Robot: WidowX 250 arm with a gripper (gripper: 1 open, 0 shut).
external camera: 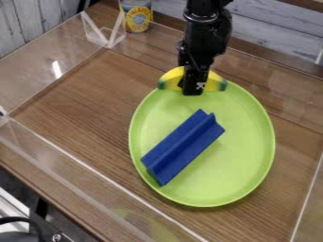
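Observation:
The black gripper point(195, 77) is shut on a yellow banana point(171, 79) with green ends, which it holds at the upper rim of a round green plate point(237, 165). The fingers cover the middle of the banana. A blue bar-shaped block point(182, 146) lies diagonally on the lower left part of the plate.
A wooden table point(76, 123) surrounds the plate, with free room to the left. A yellow can point(135, 15) stands at the back left. Clear edging runs along the table's left side, and a black cable shows at the lower left corner.

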